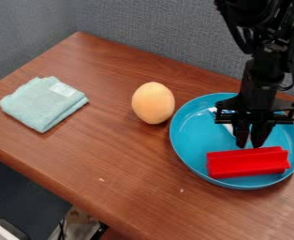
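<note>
My black gripper (250, 141) reaches down from the top right over a blue plate (194, 141), its two fingertips low above the plate, a little apart. A red block (247, 164) lies on the front part of the plate, just in front of the fingertips. A thin white object (218, 116) shows behind the gripper, partly hidden by it, so I cannot tell whether the fingers touch it.
An orange egg-shaped object (154, 102) stands left of the plate. A folded pale cloth (42, 101) lies at the left of the wooden table (99, 169). The table's middle and front are clear; its left edge drops to a dark gap.
</note>
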